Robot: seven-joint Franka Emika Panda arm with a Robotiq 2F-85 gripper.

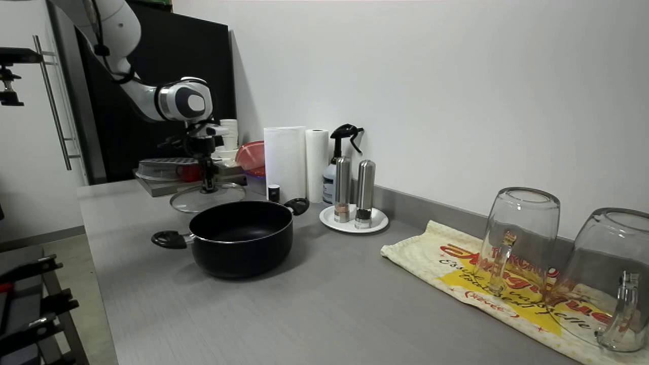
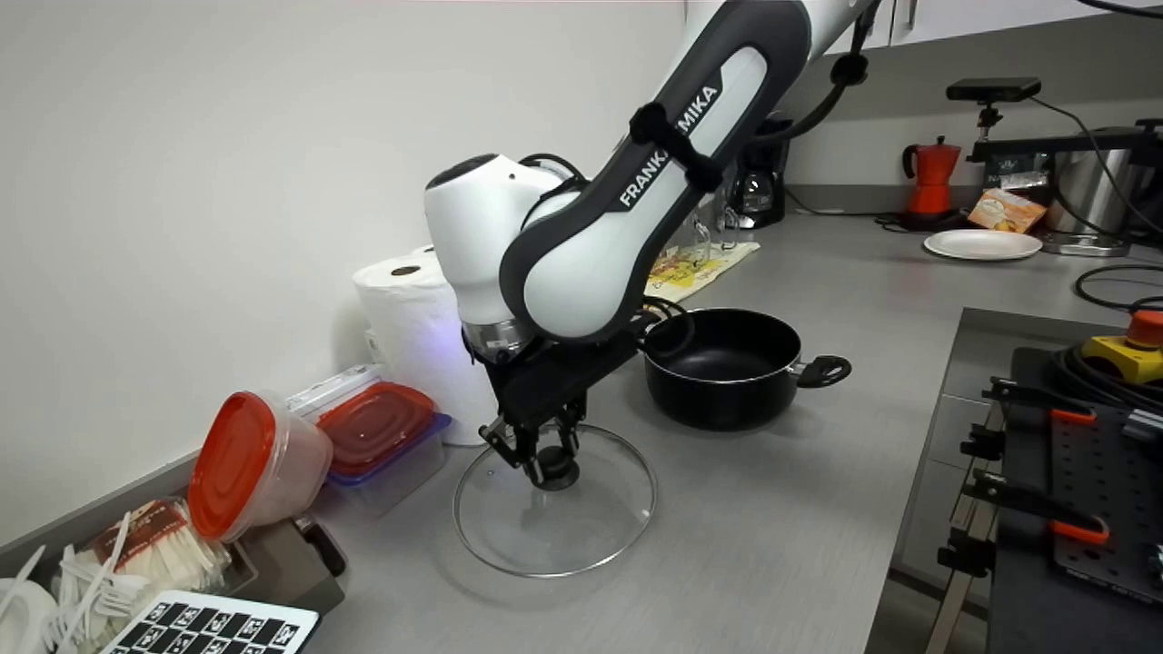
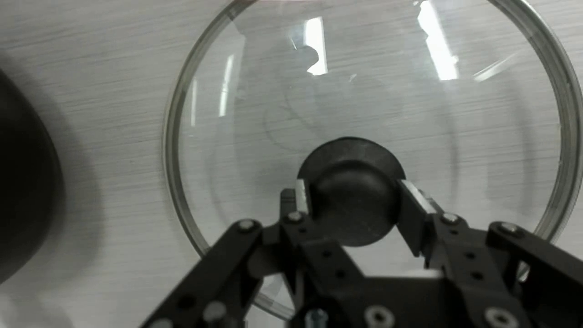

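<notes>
A round glass lid [image 3: 246, 136] with a metal rim hangs from my gripper, which is shut on its black knob [image 3: 355, 207]. In the second exterior view the lid [image 2: 594, 534] appears raised a little over the counter, with the gripper [image 2: 552, 458] upright above its middle. The black pot [image 1: 243, 240] stands uncovered on the counter, empty as far as its inside shows. From the first exterior view, the lid [image 1: 185, 199] is behind the pot and to its left. Only the pot's dark edge [image 3: 24, 175] enters the wrist view, at the left.
Paper towel rolls [image 1: 286, 161] and lidded plastic tubs [image 2: 376, 436] line the wall. Two grinders [image 1: 365, 194] stand on a white plate [image 1: 382, 220]. Upturned glass mugs [image 1: 520, 243] rest on a cloth [image 1: 420, 246]. Open counter lies in front of the pot.
</notes>
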